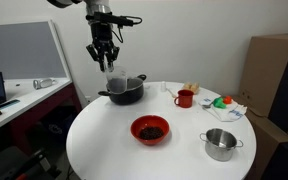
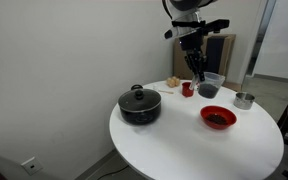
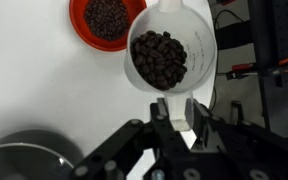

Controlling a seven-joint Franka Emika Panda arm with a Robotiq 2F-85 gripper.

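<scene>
Held up above the table, a clear measuring cup (image 3: 195, 30) has dark beans (image 3: 159, 60) in its bottom. My gripper is shut on the cup's handle, which shows between the fingertips in the wrist view. From exterior view 1, the cup (image 1: 117, 77) hangs visually in front of the black pot; exterior view 2 shows it (image 2: 211, 83) apart from that pot, over the table. A red bowl (image 1: 150, 129) with more dark beans stands on the table. In the wrist view the bowl (image 3: 83, 33) lies at the upper left, beside the cup.
The black pot (image 2: 139, 103) has its lid on. A steel pot (image 1: 220, 145) stands to the right, and a red mug (image 1: 184, 99) farther back. A cloth with colourful items (image 1: 224, 103) lies at the back right. The white table (image 1: 104, 150) is clear in front.
</scene>
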